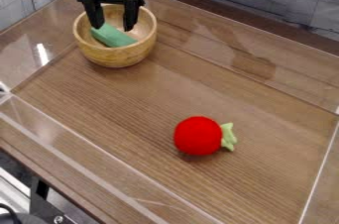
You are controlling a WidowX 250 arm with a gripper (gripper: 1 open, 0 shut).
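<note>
My dark gripper (111, 8) is at the top, over a yellow wooden bowl (117, 56) holding a green block (111, 35). Its fingers reach down into the back of the bowl, behind the block; whether they touch anything is too small to tell. A red round object (197, 136) with a pale green piece at its right lies at the lower right.
The wooden table (133, 129) is otherwise clear in the middle and at the right. A grey wall borders the upper left.
</note>
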